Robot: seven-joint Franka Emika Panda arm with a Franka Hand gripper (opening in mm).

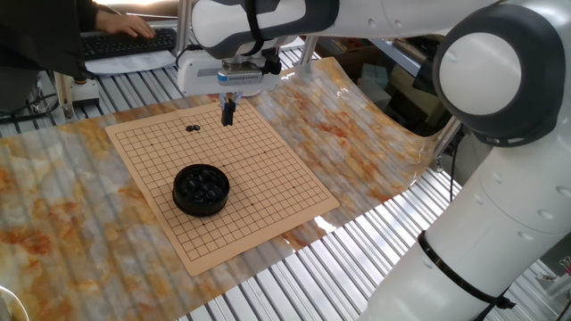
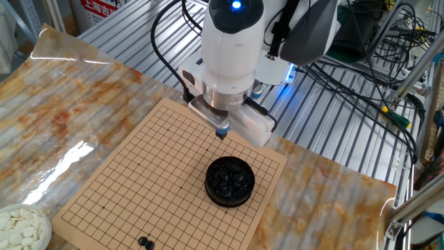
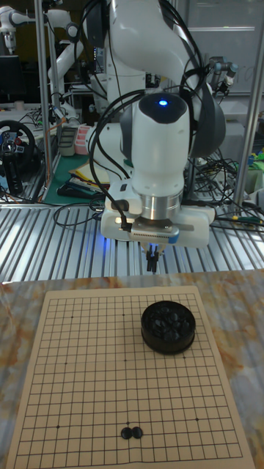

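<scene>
My gripper (image 1: 228, 118) hangs in the air above the board, its dark fingers close together and seemingly shut. Nothing shows between them, though the tips are small in every view. A tan grid board (image 1: 259, 198) lies flat on the table. On it stands a round black bowl (image 1: 201, 190) filled with black stones (image 2: 229, 178). Two black stones sit side by side on the grid, a left one (image 3: 127, 433) and a right one (image 3: 137, 432), well apart from the bowl. In exterior view 2 the gripper tip (image 2: 220, 135) appears clear of the bowl.
A white bowl of white stones (image 2: 25, 228) stands beside the board, cut off by the frame edge. The marbled sheet (image 1: 62, 196) around the board is mostly bare. A person's hand (image 1: 125, 24) rests at a keyboard (image 1: 129, 43) behind the table.
</scene>
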